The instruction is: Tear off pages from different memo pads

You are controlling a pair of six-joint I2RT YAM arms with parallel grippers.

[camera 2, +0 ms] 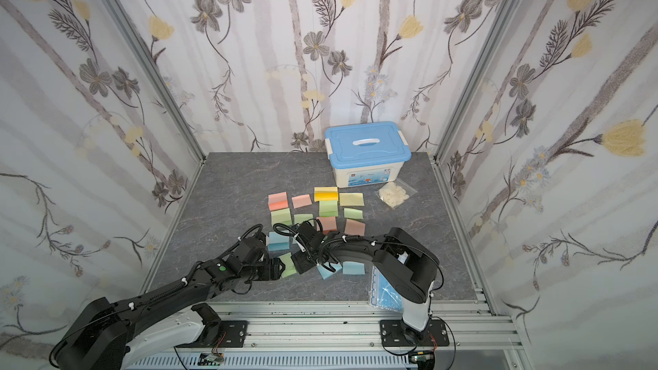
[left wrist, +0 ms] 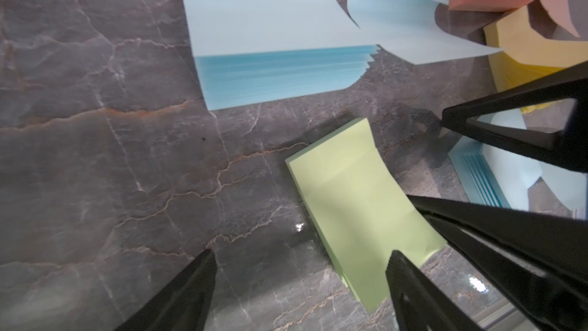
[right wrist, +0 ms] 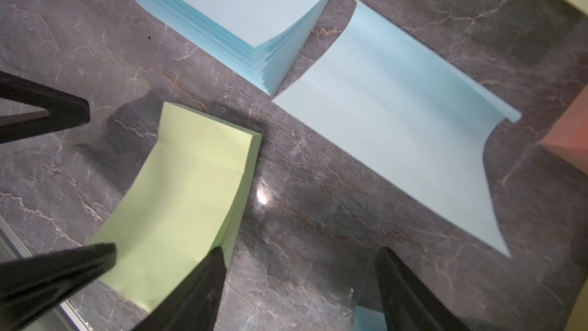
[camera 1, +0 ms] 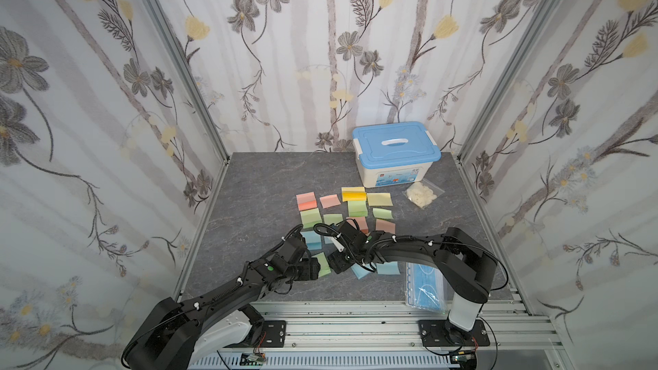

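A small light green memo pad (left wrist: 367,202) lies on the dark table between my two grippers, its top page bent up at the free end. In the left wrist view, my left gripper has its fingers spread, and the pad's free end is near its right finger. My right gripper is spread too, with the pad (right wrist: 183,171) by its left finger; contact cannot be told. No page is seen held. Behind the green pad is a thick blue pad (left wrist: 269,18), with a loose blue page (right wrist: 398,110) beside it.
More pads and torn pages lie behind, among them a yellow pad (camera 1: 353,194) and a red pad (camera 1: 306,200). A blue-lidded box (camera 1: 396,154) stands at the back right, near a clear bag (camera 1: 422,194). The table's left side is free.
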